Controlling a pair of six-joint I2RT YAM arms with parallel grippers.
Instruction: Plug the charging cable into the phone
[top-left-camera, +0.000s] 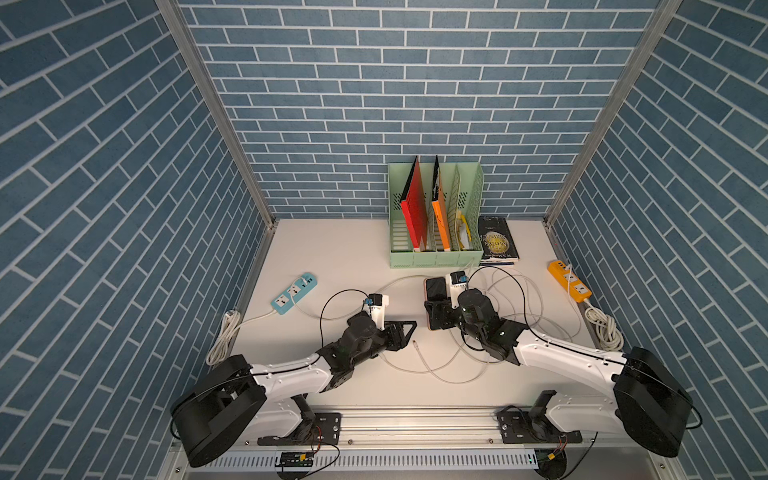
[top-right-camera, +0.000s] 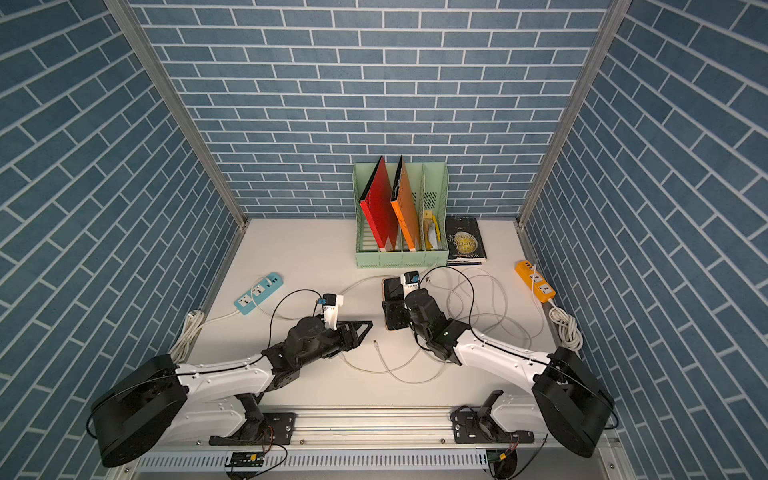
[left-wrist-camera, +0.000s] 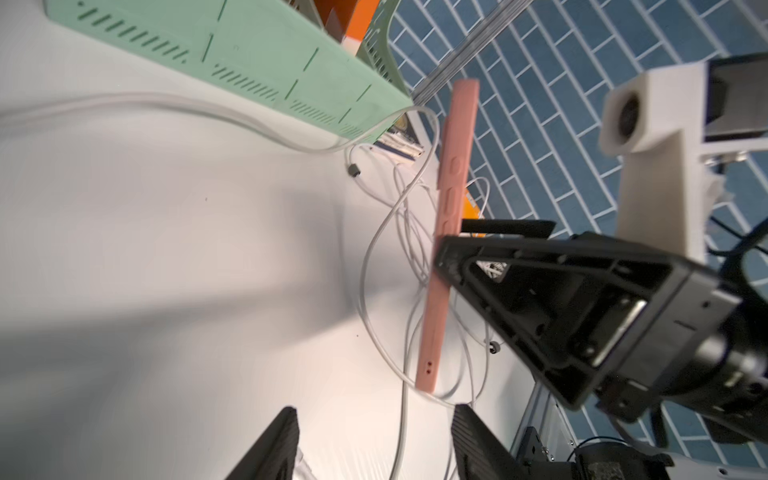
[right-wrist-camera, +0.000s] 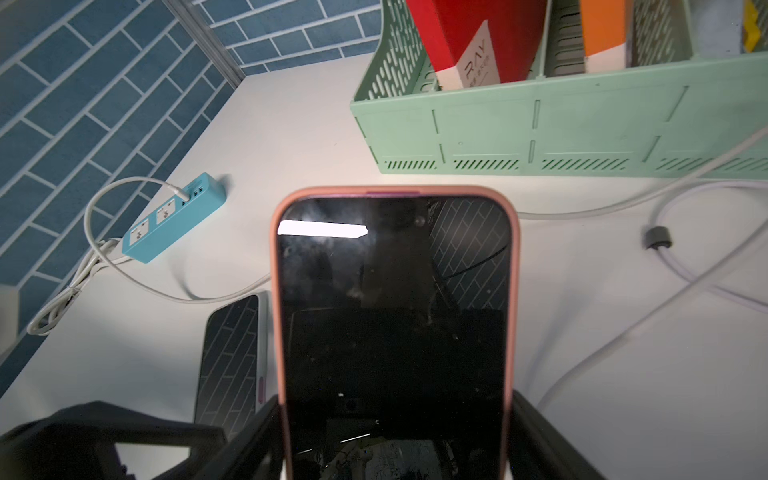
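Observation:
A pink-edged phone (right-wrist-camera: 396, 320) is held upright above the table, its dark screen facing the right wrist camera. My right gripper is shut on its lower part, one finger at each long side. Edge-on in the left wrist view, the phone (left-wrist-camera: 448, 240) shows its pink side. To its left, my left gripper stands open with nothing between its fingers. A white cable end (top-left-camera: 415, 344) lies on the table just beyond the left fingertips. In the left wrist view, a small white piece of cable (left-wrist-camera: 302, 465) shows low, beside one finger.
Another phone (right-wrist-camera: 232, 360) lies flat near the left gripper. A blue power strip (top-left-camera: 294, 293) is at left, an orange one (top-left-camera: 569, 281) at right. Behind stands a green file rack (top-left-camera: 436, 258), with a black book (top-left-camera: 497, 238) beside it. Loose white cables cover the right side.

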